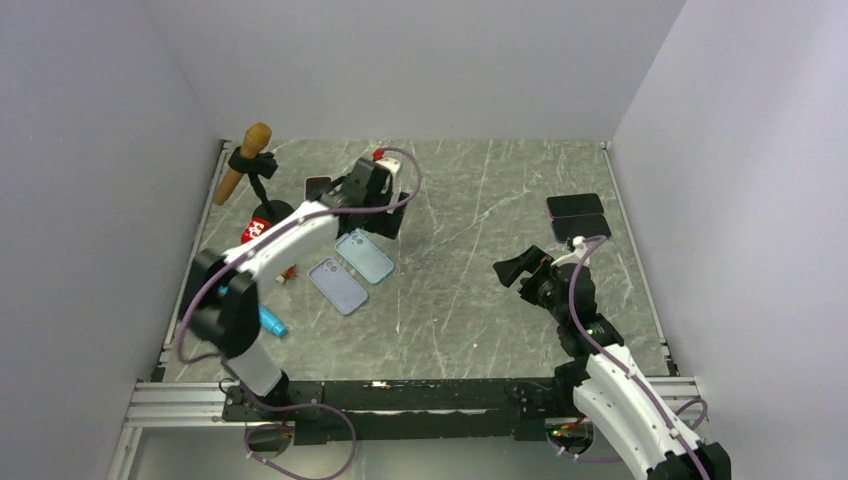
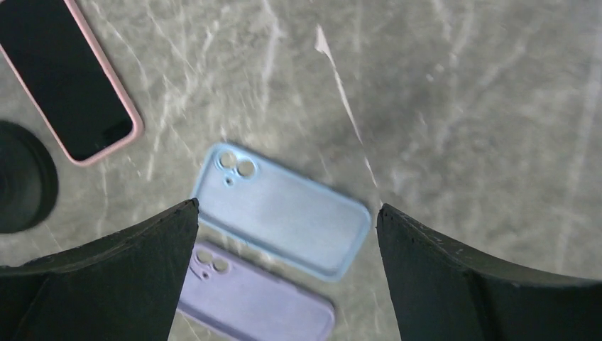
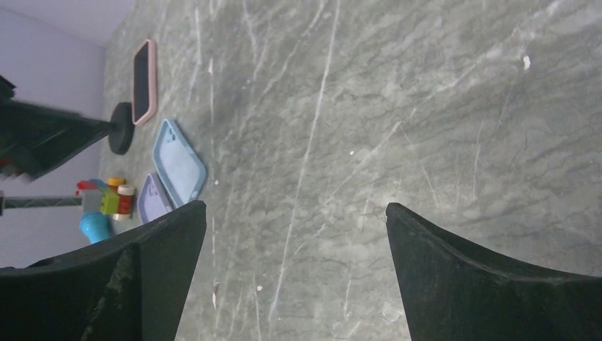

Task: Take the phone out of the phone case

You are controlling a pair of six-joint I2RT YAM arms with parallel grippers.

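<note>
A pink-edged phone [image 2: 74, 82] lies at the back left, partly hidden by my left arm in the top view. A light blue case [image 1: 365, 257] and a lavender case [image 1: 338, 287] lie empty below it. My left gripper hangs open above them, nothing between its fingers. My right gripper is open over bare table at the right, near two dark phones [image 1: 574, 206] [image 1: 578, 227] lying side by side.
A wooden handle on a black stand [image 1: 242, 165], colourful blocks [image 3: 110, 199] and a blue cylinder [image 1: 272, 321] crowd the left. The table's middle is clear.
</note>
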